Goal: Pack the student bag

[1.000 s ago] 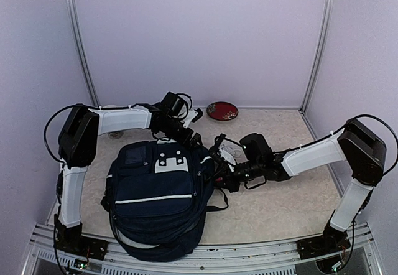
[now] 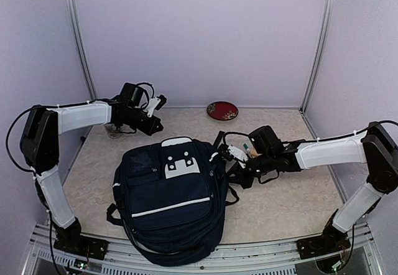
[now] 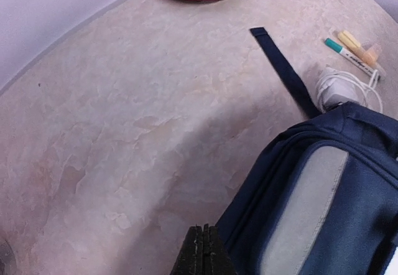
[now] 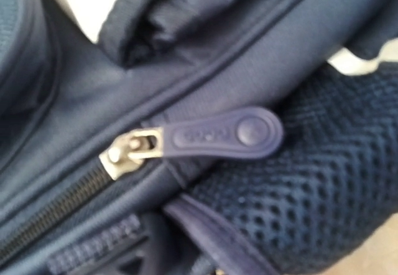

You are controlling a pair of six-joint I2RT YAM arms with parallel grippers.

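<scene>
The navy backpack [image 2: 165,203] lies front up at the front left of the table. My left gripper [image 2: 155,124] hangs shut above the table behind the bag's top; in its wrist view the shut fingertips [image 3: 204,237] show nothing between them. My right gripper [image 2: 235,175] is low at the bag's right side. Its wrist view is filled by a zipper pull [image 4: 221,133] and mesh side pocket [image 4: 329,169], with no fingers visible. In the left wrist view a white charger with cable [image 3: 336,91] and markers [image 3: 351,56] lie beside a strap [image 3: 283,63].
A red flowered plate [image 2: 222,110] sits at the back centre. A glass-like object [image 2: 112,130] is partly hidden under the left arm. The table's back right and front right are clear; walls enclose the sides and back.
My left gripper has moved left and up, off the bag's top. The bag has shifted slightly right, and my right gripper has moved slightly right and up.
</scene>
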